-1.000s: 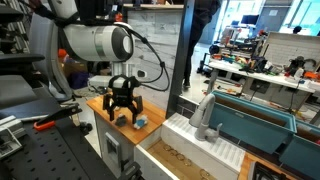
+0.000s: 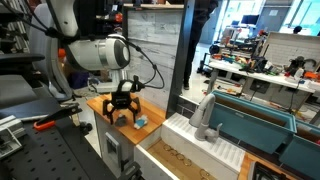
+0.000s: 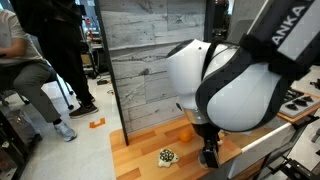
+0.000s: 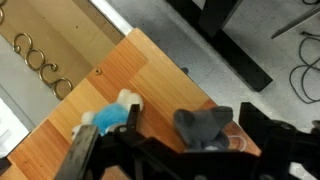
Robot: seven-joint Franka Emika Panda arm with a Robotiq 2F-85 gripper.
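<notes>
A small dark grey soft object lies on the wooden surface, between and just ahead of the open fingers of my gripper in the wrist view. Exterior view 1 has the gripper low over this dark object. A blue and white plush lies beside it, outside the fingers. Exterior view 2 shows a plush with dark markings and an orange object behind it. Whether the fingers touch the dark object cannot be told.
A white drawer with metal rings adjoins the wooden surface. The grey tap-like fixture stands farther right, near a teal tray. A dark upright post rises behind the surface.
My arm has moved down in exterior view 1, with the gripper still low over the dark object. The objects look unmoved.
</notes>
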